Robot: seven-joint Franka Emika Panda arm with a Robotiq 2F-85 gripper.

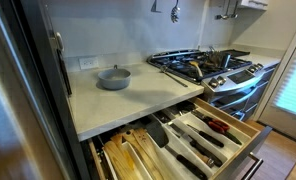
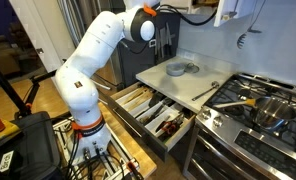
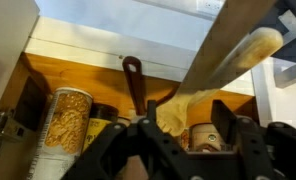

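In the wrist view my gripper has its dark fingers apart and part open. A pale wooden piece (image 3: 172, 116) shows in the gap between them; I cannot tell whether either finger touches it. From there a brown wooden bar (image 3: 223, 40) and a lighter rounded wooden piece (image 3: 250, 52) slant to the upper right. A dark slim handle (image 3: 135, 82) lies to the left of the gap. In exterior view 2 the arm (image 2: 100, 45) reaches up to the top edge of the picture, and the gripper's fingertips cannot be made out there.
Beside the fingers in the wrist view stand a jar of grains (image 3: 66, 118) and a bottle (image 3: 101, 120). The drawer (image 1: 250, 150) is pulled out and full of utensils. A grey bowl (image 1: 114, 78) sits on the counter (image 1: 93, 108); a pan (image 2: 272, 113) stands on the stove.
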